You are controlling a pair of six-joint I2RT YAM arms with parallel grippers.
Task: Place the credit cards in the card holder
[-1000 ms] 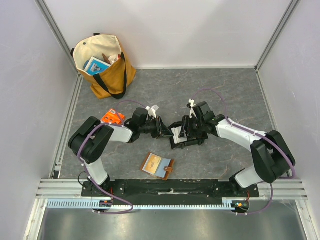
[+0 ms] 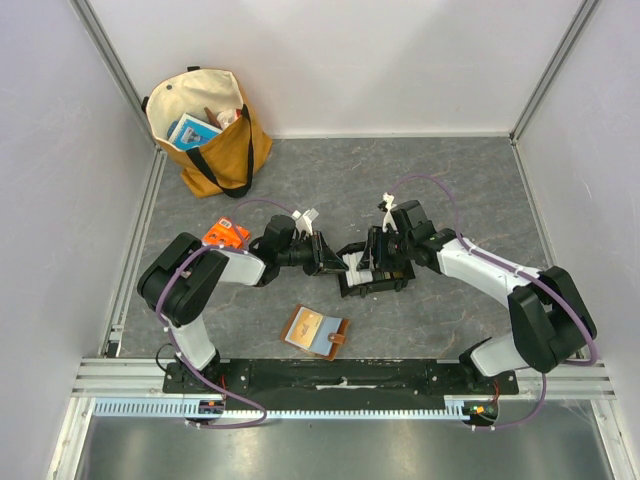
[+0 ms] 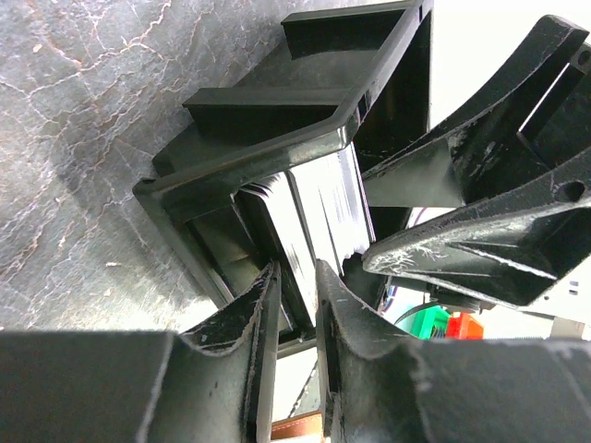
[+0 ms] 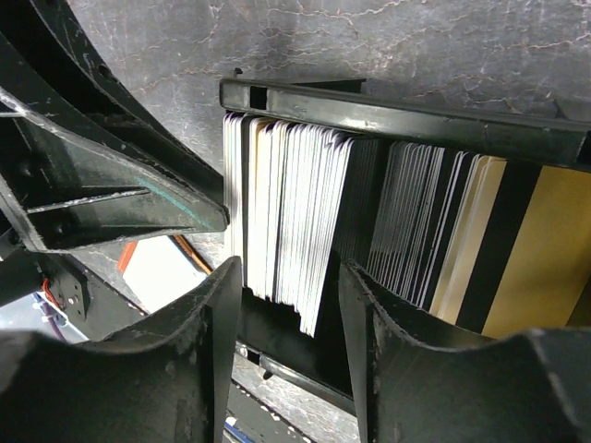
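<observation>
The black card box [image 2: 388, 284] stands in the middle of the table, filled with upright cards. At its left end my left gripper is slightly open, and the edges of white cards [image 3: 331, 208] show just beyond its tips. In the right wrist view a thick stack of white cards [image 4: 300, 203] fills the left part of the box. Over that stack my right gripper is part open, a fingertip to each side. Whether either gripper touches a card cannot be told.
A flat brown holder [image 2: 337, 338] with a beige and a grey panel lies at the front. Orange cards [image 2: 226, 233] lie at left. A yellow bag [image 2: 228, 153] stands at the back left. The far right table is clear.
My right gripper has shifted a little to the right over the box, its arm moving with it. The left arm looks unmoved.
</observation>
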